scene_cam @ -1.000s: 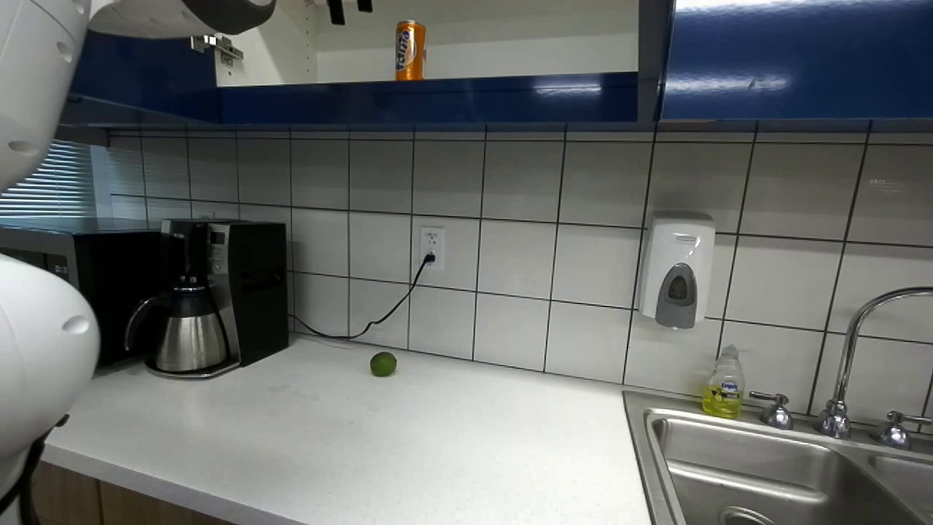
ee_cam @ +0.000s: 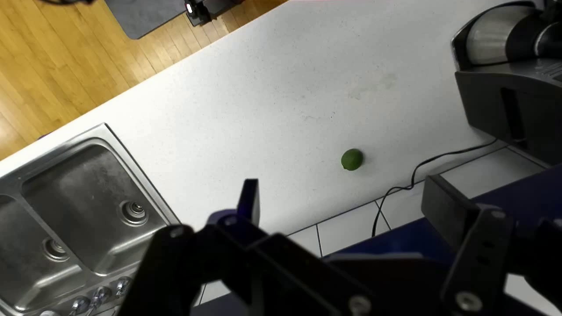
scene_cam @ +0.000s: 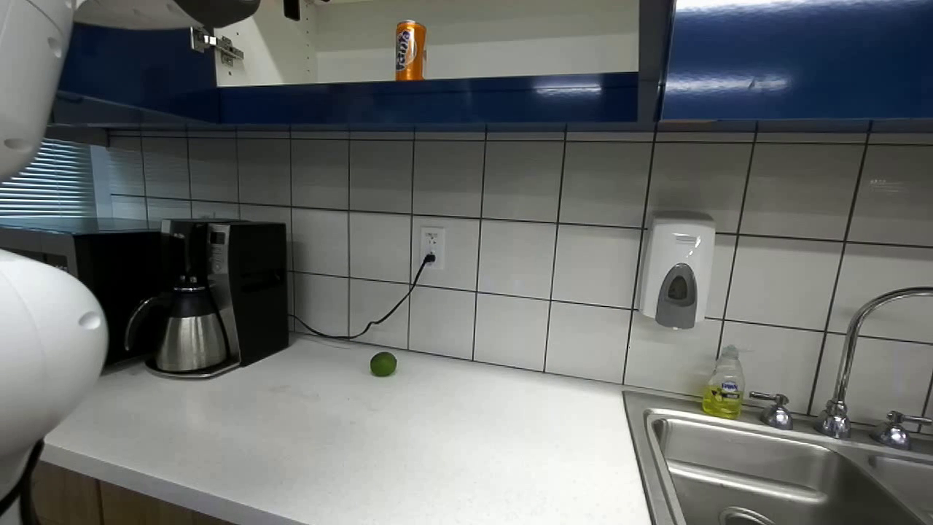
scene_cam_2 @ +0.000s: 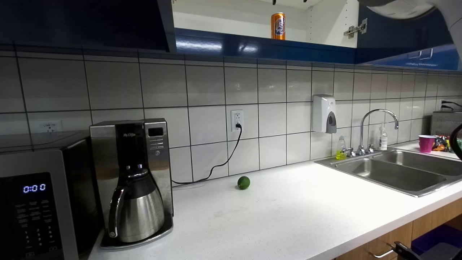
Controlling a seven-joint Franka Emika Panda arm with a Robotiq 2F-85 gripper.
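An orange soda can (scene_cam: 409, 51) stands upright on the shelf of the open upper cabinet, near its front edge; exterior view 2 has the same can (scene_cam_2: 278, 26). My gripper is open in the wrist view, its dark fingers wide apart with nothing between them. Only its fingertips (scene_cam: 292, 9) show at the top of exterior view 1, left of the can and higher. Below, a green lime (ee_cam: 352, 159) lies alone on the white counter (ee_cam: 253, 105), well clear of the gripper. The can does not appear in the wrist view.
A coffee maker (scene_cam_2: 134, 182) with a steel carafe and a microwave (scene_cam_2: 39, 195) occupy one end of the counter. At the other is a sink (scene_cam: 743, 464) with dish soap (scene_cam: 724, 385). A black cord (scene_cam: 376, 324) runs along the wall. The mid-counter is free.
In exterior view 1 my fingertips have moved left and up, away from the can. The upper arm has shifted left too. Can and lime are where they were.
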